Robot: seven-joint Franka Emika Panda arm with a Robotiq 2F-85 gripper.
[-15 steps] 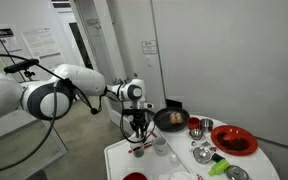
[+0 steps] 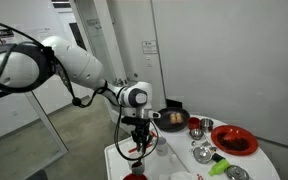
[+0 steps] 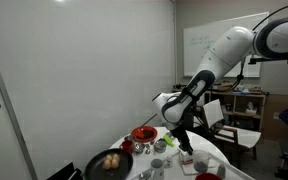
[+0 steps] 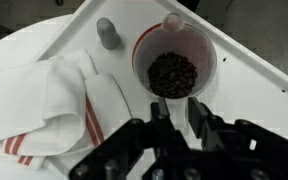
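A pale, round cup (image 4: 199, 45) holds dark brown beans (image 4: 172, 76) in the wrist view. My gripper is at its near side, with the fingers closed toward each other around a pale piece that looks like the cup's handle. In exterior view 1 the gripper (image 2: 141, 148) points down over the white tray, and the dark-filled cup (image 2: 138, 167) shows just below it. The cup's underside is hidden, so I cannot tell whether it touches the tray.
A white cloth with red stripes (image 4: 49, 105) and a small grey cylinder (image 4: 108, 33) lie left of the cup in the wrist view. A dark red bowl (image 2: 135, 177) stands at the front. Farther back are a black pan (image 2: 172, 120) and a red plate (image 2: 234, 140).
The arm has come nearer to the exterior view 1 camera. The dark-filled cup has shifted with it, toward the red bowl at the front.
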